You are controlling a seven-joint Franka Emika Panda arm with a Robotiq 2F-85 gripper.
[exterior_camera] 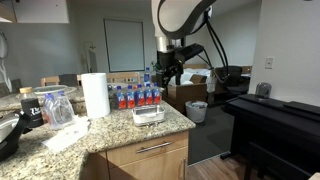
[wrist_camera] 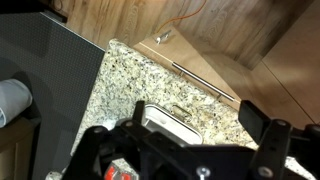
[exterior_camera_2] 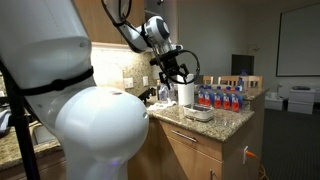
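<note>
My gripper (exterior_camera: 168, 79) hangs open above the granite counter, with nothing between its fingers. From the side, in exterior view 2, the gripper (exterior_camera_2: 176, 77) is high over the countertop. A white tray (exterior_camera: 148, 116) sits near the counter's front edge. In the wrist view the tray (wrist_camera: 172, 123) shows below the gripper, which partly covers it. Behind the tray stand several bottles with blue caps and red labels (exterior_camera: 140, 98). The wooden drawer (exterior_camera: 140, 151) under the counter is shut, its bar handle (wrist_camera: 203, 82) seen from above.
A paper towel roll (exterior_camera: 96, 95) stands left of the bottles. Farther left are a dark bottle (exterior_camera: 32, 108), a clear container (exterior_camera: 59, 110) and a black pan (exterior_camera: 10, 137). Bare counter (exterior_camera: 112, 132) lies left of the tray. A white bin (exterior_camera: 196, 111) stands beyond the counter.
</note>
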